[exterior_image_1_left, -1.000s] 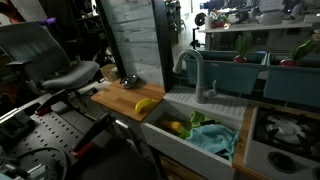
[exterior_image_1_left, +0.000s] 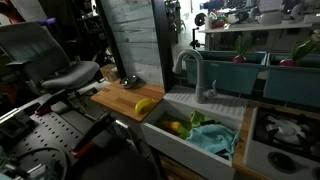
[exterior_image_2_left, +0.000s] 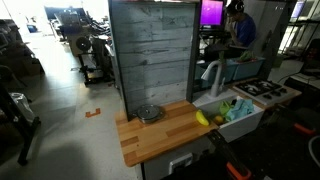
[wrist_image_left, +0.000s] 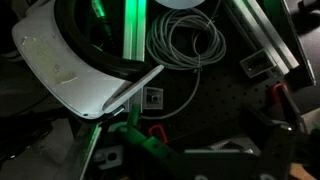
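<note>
In the wrist view my gripper stands open, its red-marked fingers (wrist_image_left: 280, 95) spread wide apart. Nothing shows between them except the dark perforated surface and loose grey cable beyond. On the wooden counter (exterior_image_1_left: 115, 97) rests a yellow object (exterior_image_1_left: 146, 105), close to the sink's left side. A shiny metal pot (exterior_image_2_left: 148, 113) sits farther left on the same counter. Inside the white sink (exterior_image_1_left: 222, 166) lie a teal cloth (exterior_image_1_left: 210, 135) and some yellow-green items (exterior_image_1_left: 178, 129), too small to name. The gripper is well away from counter and sink.
A pale faucet (exterior_image_1_left: 200, 80) arches over the sink. To its right is a stove (exterior_image_1_left: 285, 140), and blue planters (exterior_image_1_left: 222, 75) line the back. A coiled grey cable (wrist_image_left: 185, 45) and a white rounded part (wrist_image_left: 85, 85) lie below the gripper. Much counter around the pot is clear.
</note>
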